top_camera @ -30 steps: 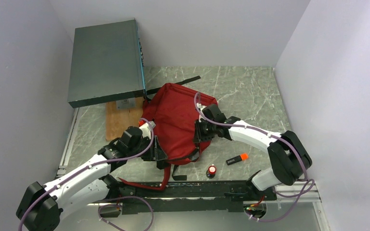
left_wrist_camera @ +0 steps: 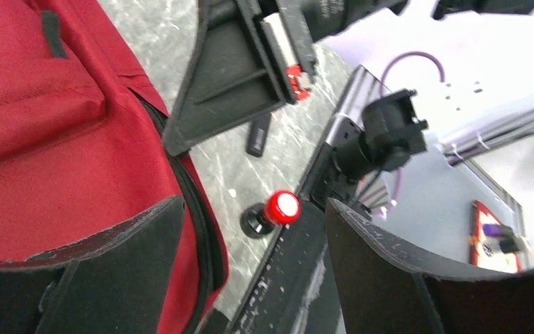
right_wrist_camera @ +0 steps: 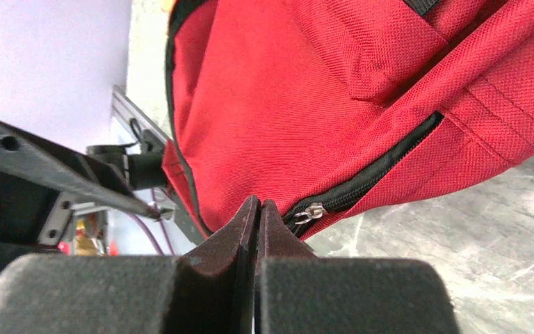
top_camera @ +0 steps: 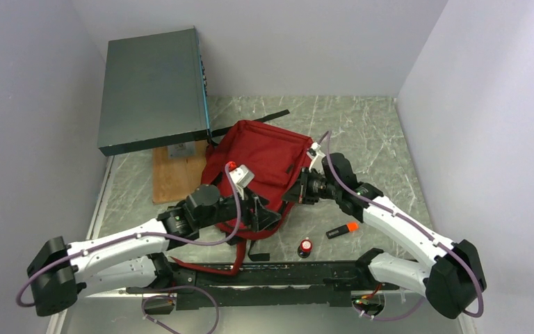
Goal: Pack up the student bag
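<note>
The red bag (top_camera: pixel 264 149) lies on the marble table, its black zipper along the near right edge; the zipper pull (right_wrist_camera: pixel 313 212) shows in the right wrist view. My left gripper (top_camera: pixel 264 212) is over the bag's front part, open, with zipper and fabric visible below between its fingers in the left wrist view. My right gripper (top_camera: pixel 292 195) hangs above the bag's right edge, shut, its tips just beside the zipper pull; whether they touch it I cannot tell. A small dark cylinder with a red top (left_wrist_camera: pixel 281 207) stands in front of the bag.
A dark orange-tipped item (top_camera: pixel 341 229) lies right of the cylinder. A large dark box (top_camera: pixel 153 90) overhangs a wooden board (top_camera: pixel 170 177) at the back left. The table is clear behind the bag to the right (top_camera: pixel 361 132).
My left gripper has moved right and is higher over the bag. My right arm has shifted slightly right and also appears raised.
</note>
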